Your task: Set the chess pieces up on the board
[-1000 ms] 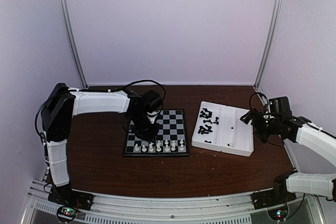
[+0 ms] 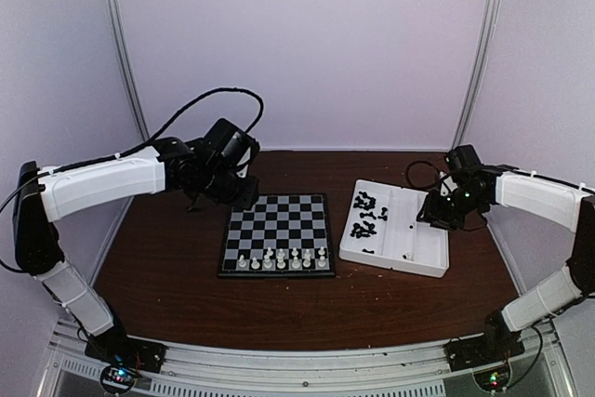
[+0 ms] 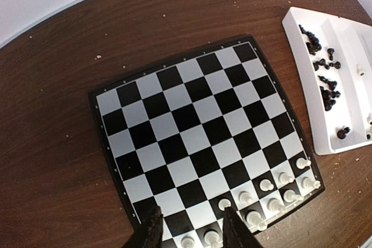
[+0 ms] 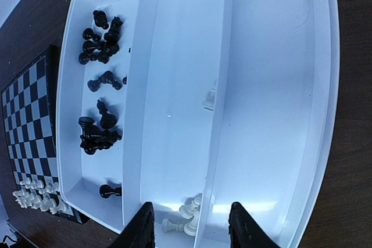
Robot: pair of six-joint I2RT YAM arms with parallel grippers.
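The chessboard [image 2: 277, 220] lies on the table with white pieces [image 3: 256, 220] standing along its near edge, a back row with only its left corner square empty and several in front of it. Above the board's far left part hovers my left gripper, its fingers apart and nothing between them. Over the right side of the white tray [image 2: 381, 261] hangs my right gripper, fingers parted and empty. White pieces [image 4: 187, 216] lie in the tray's middle compartment below it, partly covered by a divider; another white piece [image 4: 209, 100] rests farther up.
Black pieces [image 4: 99, 135] lie tumbled in the tray's left compartment. The tray's right compartment [image 4: 270, 85] looks empty. Most of the board's squares and the table in front are clear.
My left gripper has risen and moved back and left, away from the white pieces. The right gripper has moved left, farther over the tray.
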